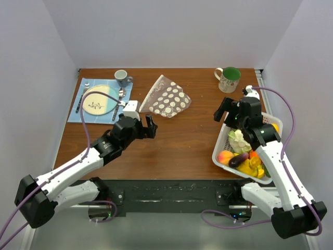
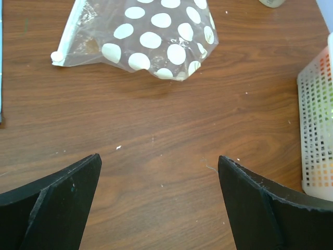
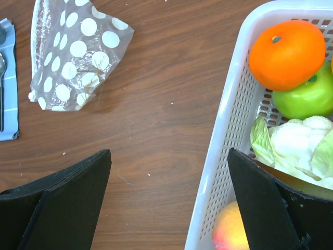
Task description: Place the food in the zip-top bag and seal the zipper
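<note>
A dotted zip top bag [image 1: 165, 99] lies flat and crumpled at the back middle of the table, its zipper strip along one side. The white basket [image 1: 218, 151] on the right holds food: cauliflower [image 3: 296, 146], an orange fruit [image 3: 286, 54], a green fruit [image 3: 302, 99], an eggplant [image 1: 238, 160], a peach [image 3: 229, 226] and yellow items. My left gripper [image 1: 143, 126] is open, empty, over the table short of the bag. My right gripper [image 1: 226, 112] is open, above the basket's left rim, with nothing held.
A blue placemat [image 1: 75, 112] with plate, cutlery and a grey mug [image 1: 123, 78] is at back left. A green-and-white mug [image 1: 228, 80] stands at back right. The middle front of the table is clear. Walls surround the back and sides.
</note>
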